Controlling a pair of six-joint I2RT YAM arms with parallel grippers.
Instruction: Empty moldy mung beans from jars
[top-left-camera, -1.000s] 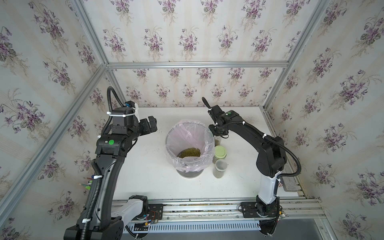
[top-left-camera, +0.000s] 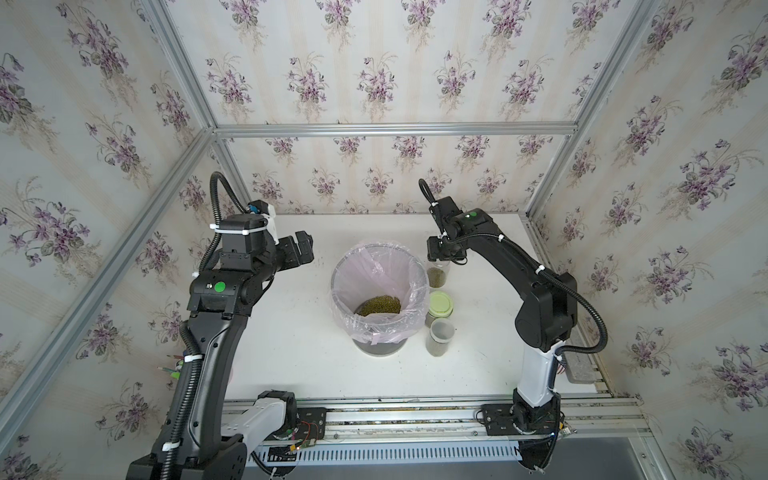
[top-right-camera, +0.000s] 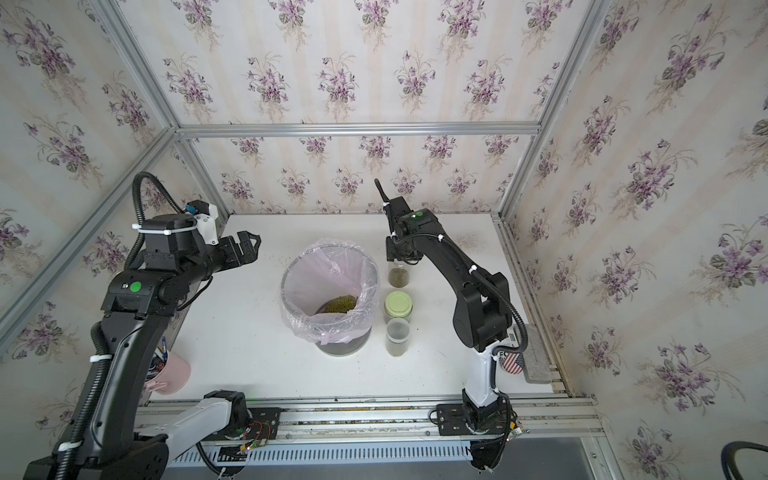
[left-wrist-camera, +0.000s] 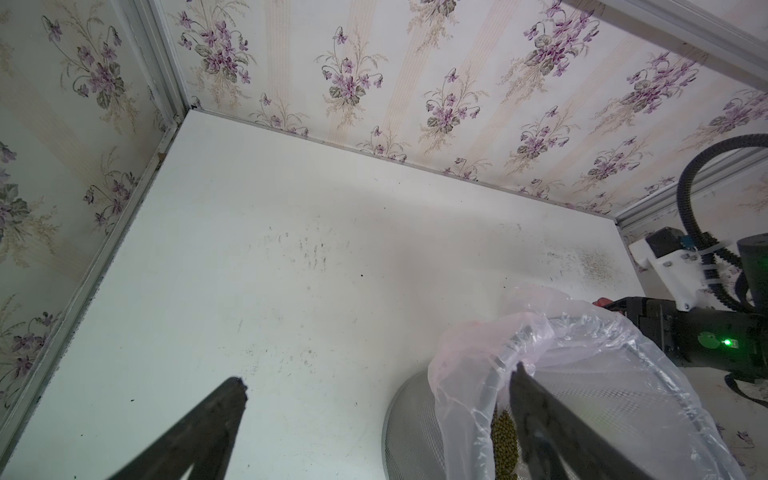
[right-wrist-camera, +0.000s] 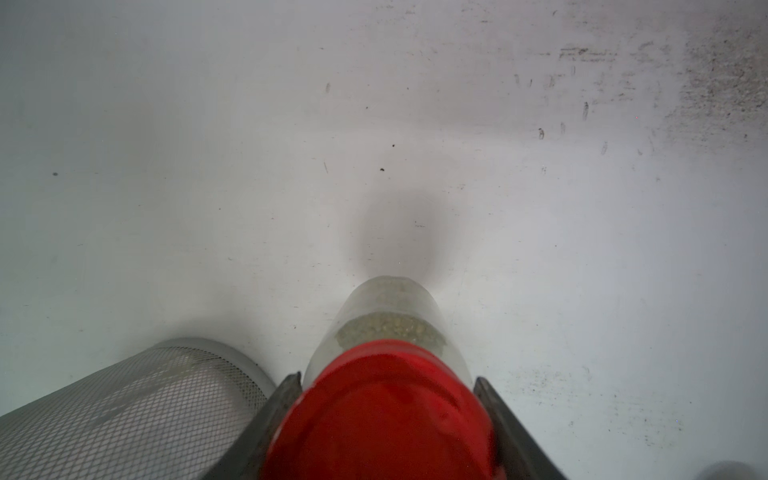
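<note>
My right gripper (top-left-camera: 437, 249) is shut on a jar (top-left-camera: 436, 276) with mung beans and a red lid (right-wrist-camera: 377, 424), held behind and right of the bin. A mesh bin with pink liner (top-left-camera: 380, 272) has mung beans (top-left-camera: 377, 305) at its bottom. A jar with a green lid (top-left-camera: 440, 302) and an open jar (top-left-camera: 438, 340) stand right of the bin. My left gripper (top-left-camera: 296, 249) is open, empty, left of the bin above the table.
The white table (top-right-camera: 232, 336) is clear left of the bin and at the right. A pink pen cup (top-right-camera: 172, 374) stands at the front left, beside the left arm.
My right gripper has risen and moved slightly right with the jar. The left arm is essentially unmoved.
</note>
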